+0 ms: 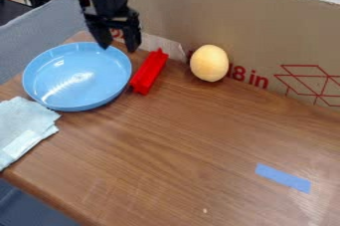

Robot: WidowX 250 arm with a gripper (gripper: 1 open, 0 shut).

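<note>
My black gripper hangs above the back edge of a blue plate at the upper left; whether its fingers are open or shut is unclear. A red elongated object lies just right of the plate. A pale yellow egg-shaped object stands by the cardboard wall, right of the red object.
A folded light cloth lies at the left table edge. A strip of blue tape is at the lower right. The cardboard wall runs along the back. The middle and front of the wooden table are clear.
</note>
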